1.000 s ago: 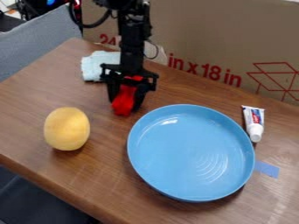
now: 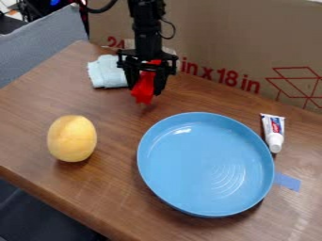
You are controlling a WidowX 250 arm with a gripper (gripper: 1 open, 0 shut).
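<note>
My black gripper point(image 2: 147, 73) is at the back centre of the wooden table, shut on a red object point(image 2: 143, 88) that hangs below and between its fingers, partly hidden by them. Just left of it, a folded pale blue cloth point(image 2: 104, 72) lies on the table. In the foreground are a blue plate point(image 2: 205, 166) at the right and a round yellow object point(image 2: 72, 137) at the left.
A toothpaste tube point(image 2: 273, 133) lies right of the plate, near a strip of blue tape point(image 2: 287, 181). A cardboard box point(image 2: 251, 47) stands along the back. The table between the cloth and the yellow object is clear.
My gripper has moved back and up, away from the camera, carrying the red object with it. The plate, tube, cloth and yellow object have stayed put.
</note>
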